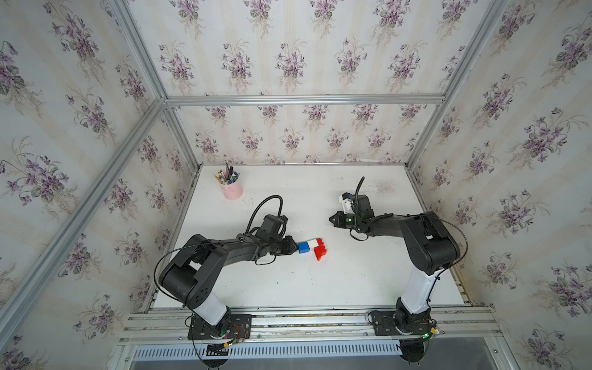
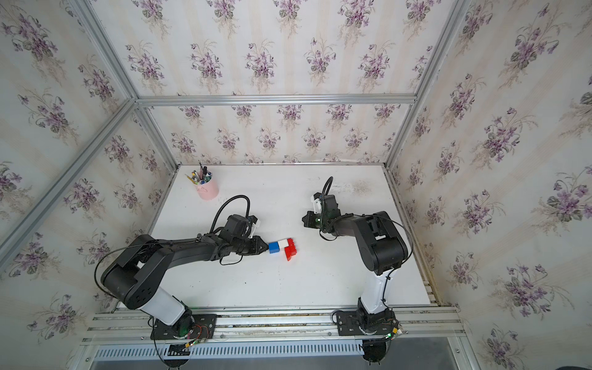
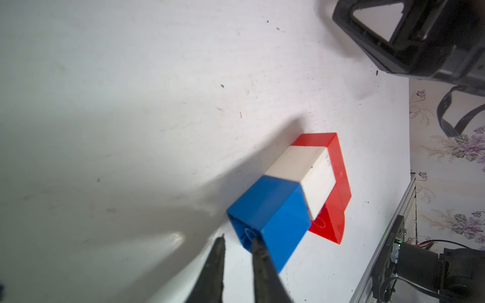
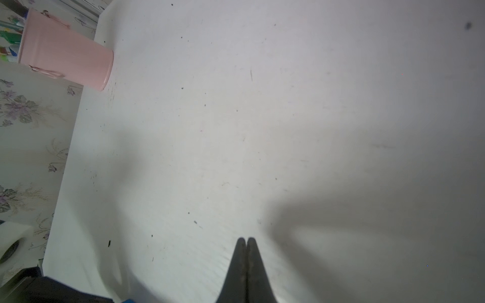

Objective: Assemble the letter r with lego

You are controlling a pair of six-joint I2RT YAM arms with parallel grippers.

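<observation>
A blue brick (image 3: 272, 212), a white brick (image 3: 303, 166) and a red part (image 3: 338, 176) are joined in a row on the white table. The blue one's hollow end faces my left gripper. The red part lies crosswise at the other end and sticks out to one side, towards the front. My left gripper is partly open, with one fingertip (image 3: 257, 243) overlapping the blue brick's hollow end; whether it touches is unclear. Farther right and back, clear of the bricks, my right gripper is shut with nothing showing between its fingers.
A pink bucket of pens (image 1: 232, 188) stands at the back left of the table. Around the bricks, the front of the table (image 1: 283, 185) is bare, and the back is bare except for the pink bucket. My right arm (image 1: 394, 227) reaches in from the right.
</observation>
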